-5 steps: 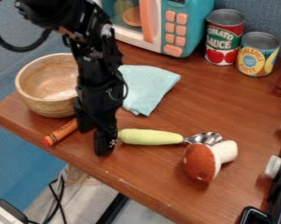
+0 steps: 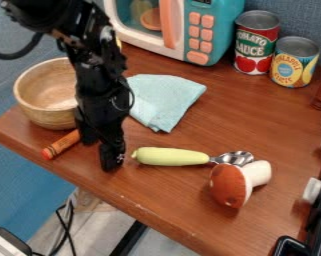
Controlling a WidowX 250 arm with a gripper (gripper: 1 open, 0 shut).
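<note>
The black gripper (image 2: 109,152) hangs low near the table's front-left edge, just left of a spoon's pale green handle. An orange crayon (image 2: 61,144) lies behind it to the left, partly hidden. A wooden bowl (image 2: 40,92) stands at the left. To the right the spoon (image 2: 235,158) lies beside a toy mushroom (image 2: 230,185). A light blue cloth (image 2: 166,98) lies behind the spoon.
A toy microwave (image 2: 174,25), a tomato can (image 2: 255,42) and a second can (image 2: 294,62) stand at the back. A black appliance (image 2: 312,220) is at the right edge. The table's middle right is clear.
The gripper has shifted slightly left and up, a little farther from the spoon. The orange crayon and the bowl have shifted slightly left and back; the other objects look unmoved.
</note>
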